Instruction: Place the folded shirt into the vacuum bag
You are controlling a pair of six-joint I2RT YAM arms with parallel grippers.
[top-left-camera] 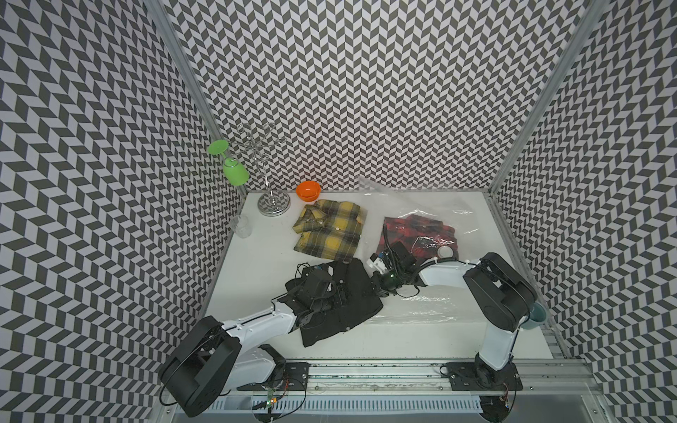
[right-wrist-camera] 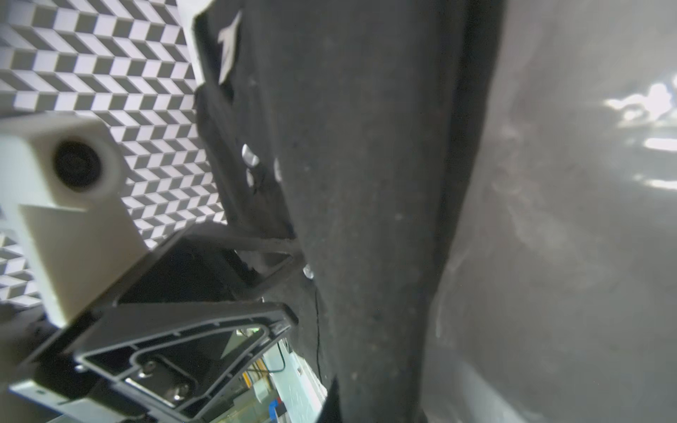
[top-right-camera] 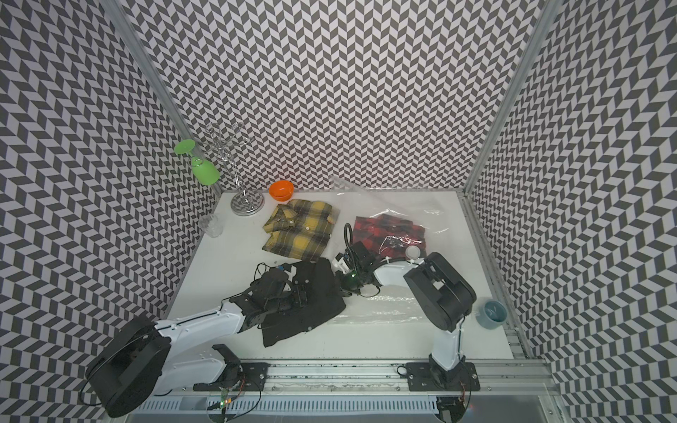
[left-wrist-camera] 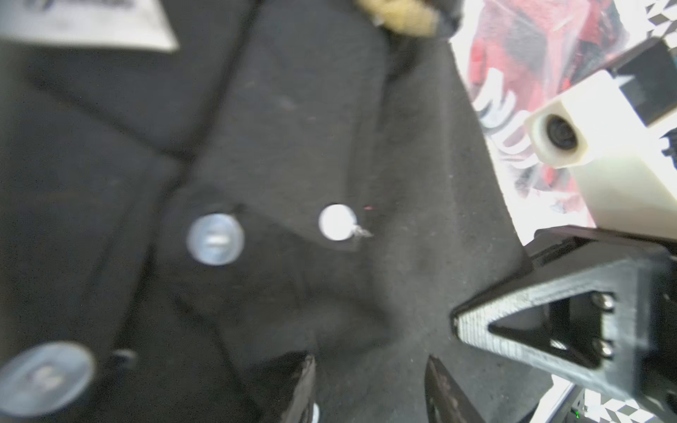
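A dark folded shirt (top-left-camera: 349,310) lies front-centre, buttons up in the left wrist view. My left gripper is low over its middle, fingertips apart, nothing visibly between them. My right gripper (top-left-camera: 380,285) is at the shirt's right edge; in the right wrist view a fingertip (right-wrist-camera: 330,402) shows against the black cloth (right-wrist-camera: 359,176), and whether the gripper is shut on it is unclear. The clear vacuum bag (top-left-camera: 430,310) lies to the right, with a red plaid shirt (top-left-camera: 416,229) in or under it.
A yellow plaid shirt (top-left-camera: 331,232) lies behind. An orange bowl (top-left-camera: 308,191), a metal stand (top-left-camera: 273,202) with a green cup (top-left-camera: 235,172), and a clear glass (top-left-camera: 241,225) are back left. A teal cup (top-right-camera: 491,313) stands front right.
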